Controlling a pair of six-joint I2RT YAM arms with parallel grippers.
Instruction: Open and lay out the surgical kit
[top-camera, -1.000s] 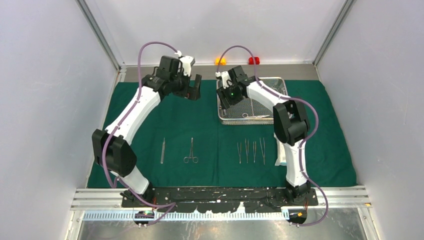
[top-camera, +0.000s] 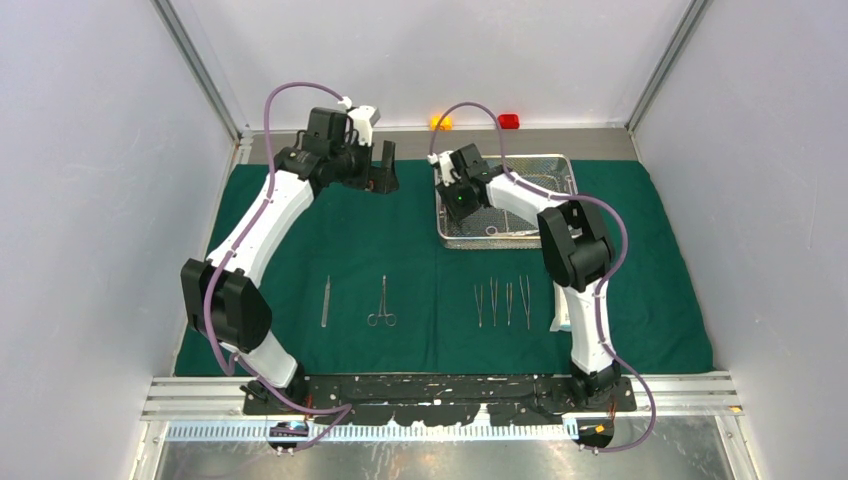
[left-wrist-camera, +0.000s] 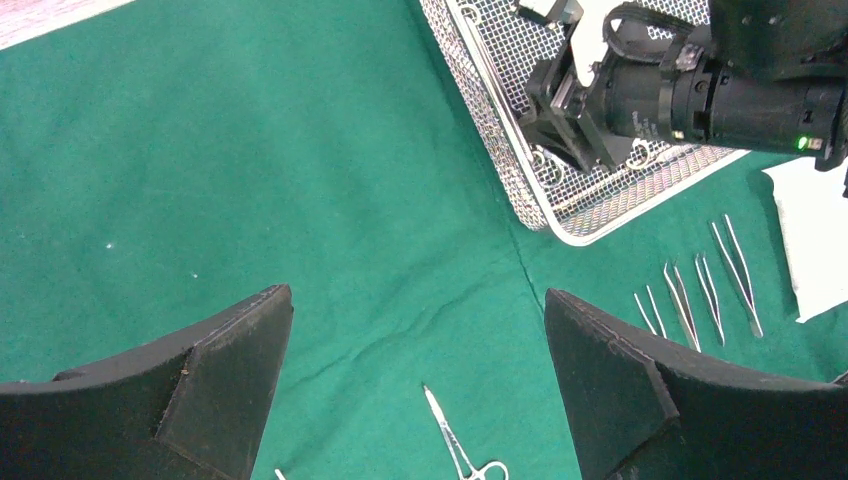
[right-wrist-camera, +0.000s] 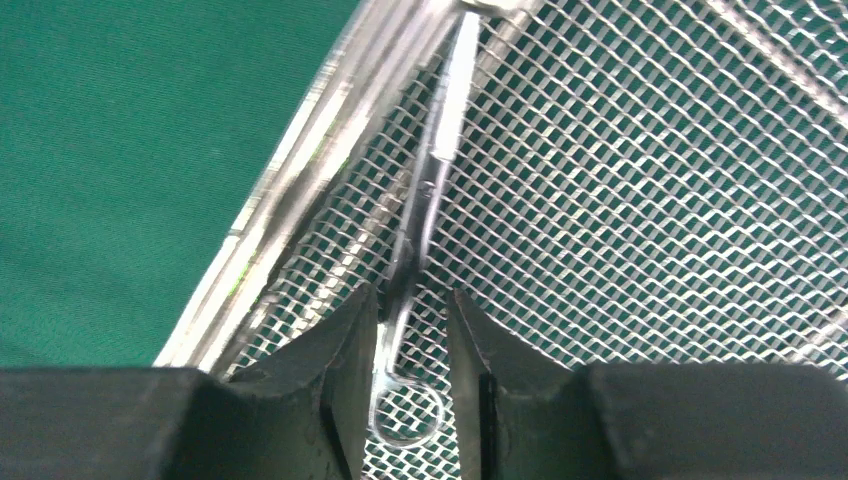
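Note:
My right gripper (top-camera: 452, 205) is down inside the mesh instrument tray (top-camera: 502, 243) at its left side; in the right wrist view its part-open fingers straddle a slim ringed steel instrument (right-wrist-camera: 440, 120) lying along the tray wall. Whether they touch it is unclear. My left gripper hangs open and empty over the green cloth, left of the tray. On the cloth lie a thin instrument (top-camera: 326, 300), a clamp with ring handles (top-camera: 383, 310) and several tweezers (top-camera: 494, 300) in a row.
A white packet (left-wrist-camera: 805, 230) lies beside the tweezers, partly under the right arm. Yellow and red items (top-camera: 508, 121) sit behind the cloth. The cloth's middle-left and far right are clear.
Compared with a second ago, my right gripper has moved slightly left and down into the tray. The left arm shifted slightly left.

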